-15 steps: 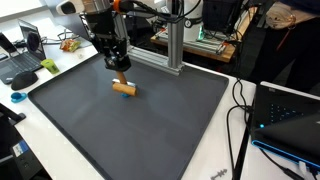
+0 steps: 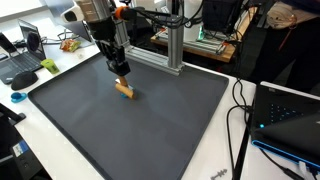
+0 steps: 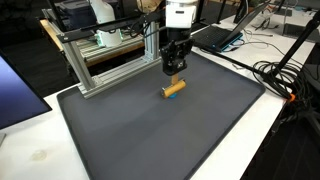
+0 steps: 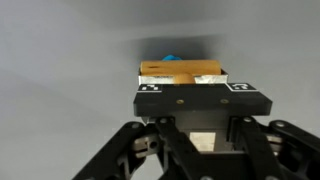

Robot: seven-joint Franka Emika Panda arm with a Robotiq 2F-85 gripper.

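Note:
An orange-brown wooden piece, a thick bar (image 2: pixel 125 91) with a short peg (image 3: pixel 175 79) standing up from it, is just under my gripper (image 3: pixel 174 71). The gripper is shut on the peg, and the bar lies crosswise beneath the fingers. In the wrist view the bar (image 4: pixel 180 68) crosses above the dark finger mount, and white strips show on both sides of the peg. Something small and blue (image 4: pixel 170 57) peeks out beyond the bar; its shape is mostly hidden. The bar is on or close above the dark board (image 2: pixel 130 135); I cannot tell which.
Most of the board is bare. A metal frame (image 3: pixel 110 70) stands along its back edge. Cables (image 3: pixel 275 75) and a laptop (image 2: pixel 32 36) are past the board on the arm's side. Another black device (image 2: pixel 285 120) sits on the white table to the right.
The wooden bar has turned slightly with my gripper and slants more in exterior view 1. The gripper has stayed nearly in place, shut on the peg.

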